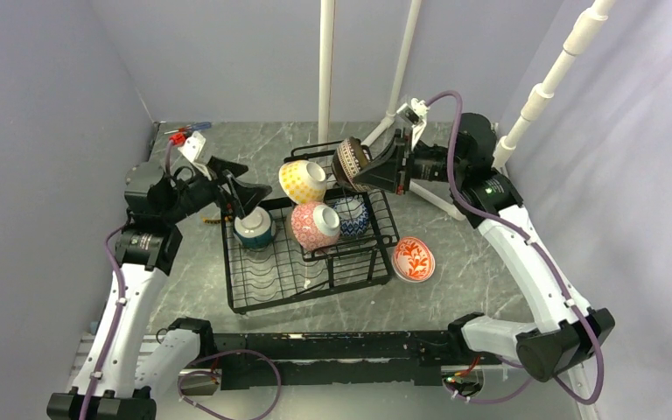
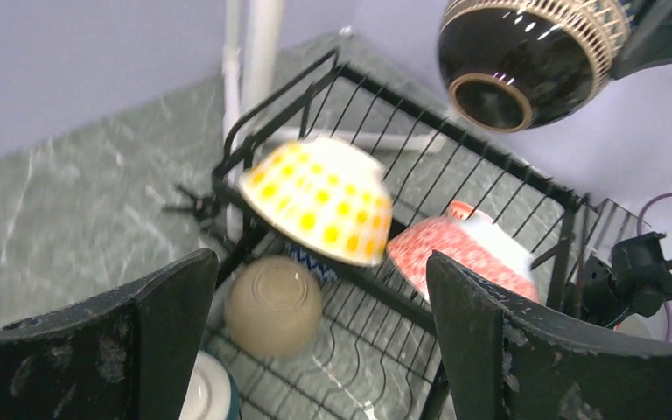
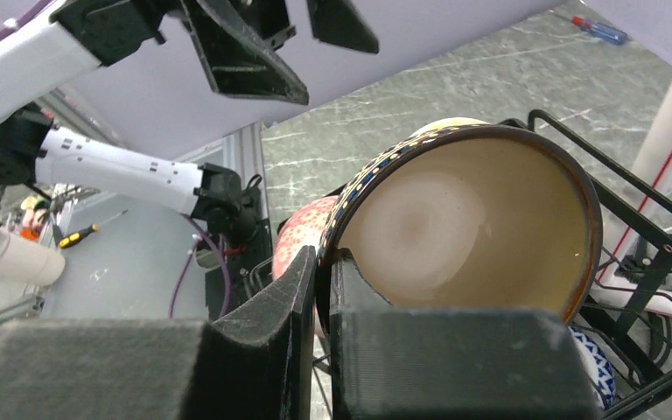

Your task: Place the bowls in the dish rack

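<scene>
My right gripper (image 1: 369, 175) is shut on the rim of a dark patterned bowl (image 1: 348, 164), held tilted above the back of the black dish rack (image 1: 311, 291). Its tan inside (image 3: 468, 223) faces the right wrist camera. On the upper tier, a yellow-dotted bowl (image 1: 302, 181) and a pink patterned bowl (image 1: 314, 225) lean side by side. A blue-and-white bowl (image 1: 353, 216) and a teal bowl (image 1: 255, 227) sit lower in the rack. The left wrist view also shows a tan bowl (image 2: 273, 306) below. Left of the rack, my left gripper (image 1: 254, 196) is open and empty.
An orange-and-white patterned bowl (image 1: 413, 260) rests on the table right of the rack. White pipes (image 1: 326, 79) rise behind the rack. A screwdriver (image 1: 194, 127) lies at the back left. The rack's front lower part is clear.
</scene>
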